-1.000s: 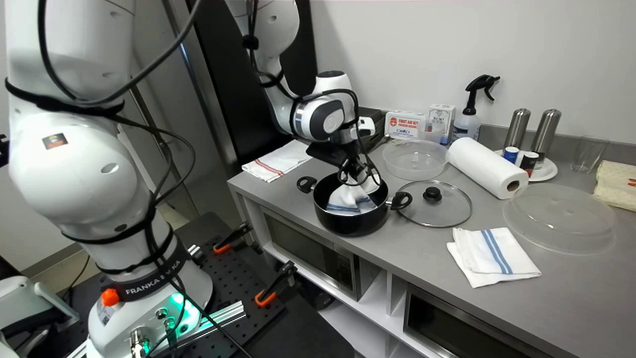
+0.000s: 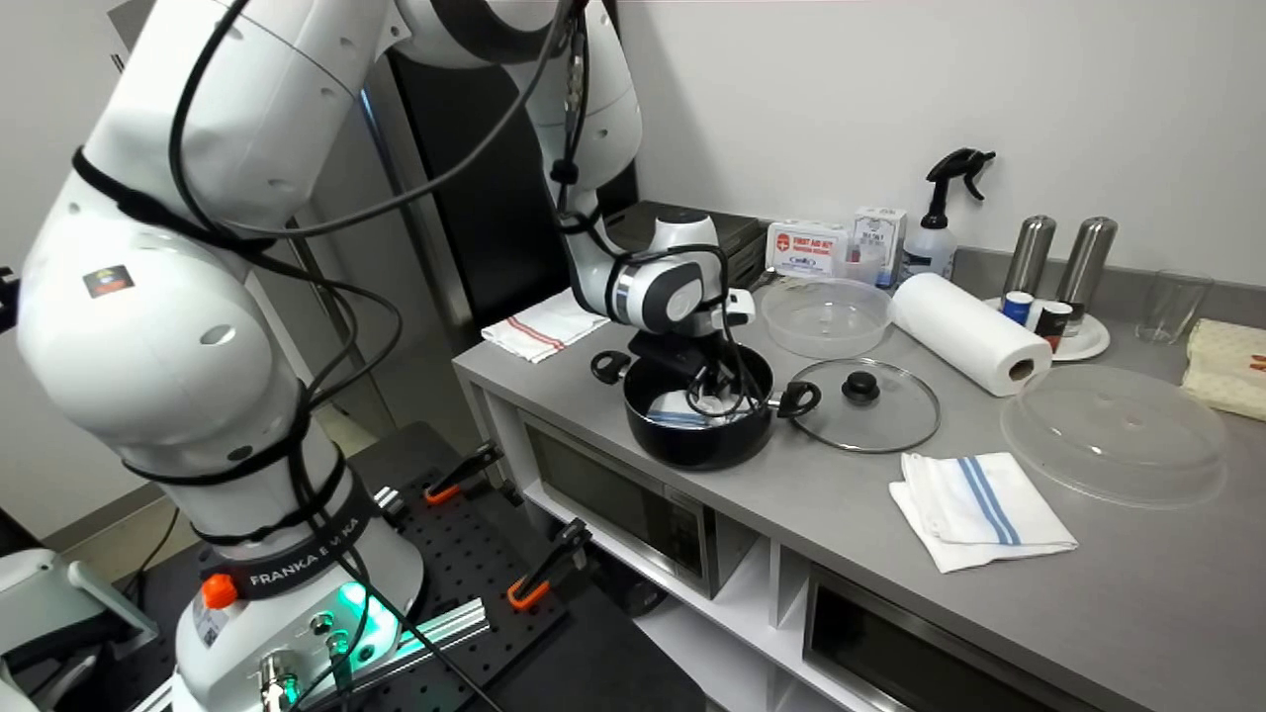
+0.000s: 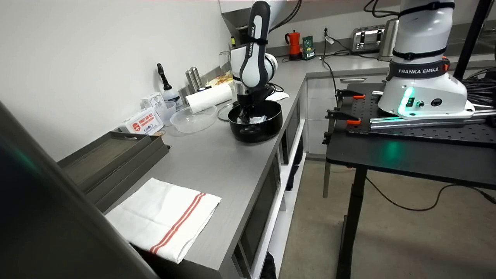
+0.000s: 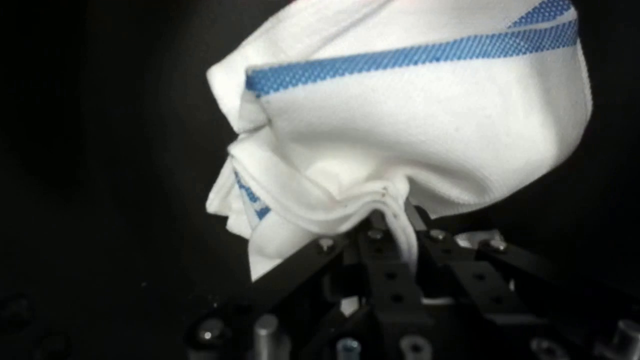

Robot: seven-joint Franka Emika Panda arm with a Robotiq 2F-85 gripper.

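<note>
Inside the black pot point(image 2: 700, 446) my gripper is shut on a bunched fold of a white cloth with blue stripes point(image 4: 420, 114). The fold is pinched between the fingers, and the rest of the cloth spreads out over the dark pot interior. In exterior view 2 the pot point(image 3: 254, 134) stands near the counter's front edge, with a bit of white cloth point(image 3: 257, 119) showing below its rim. The fingertips are hidden by the pot there.
A glass lid point(image 2: 872, 415) lies right of the pot, close to its handle. A second blue-striped cloth point(image 2: 987, 508), a clear bowl point(image 2: 825, 318) and a paper towel roll point(image 2: 967, 332) are nearby. A red-striped towel point(image 3: 165, 218) lies at the counter's end.
My gripper has come down into the pot with the cloth. The cloth now sits lower, where before its upper part rose above the rim.
</note>
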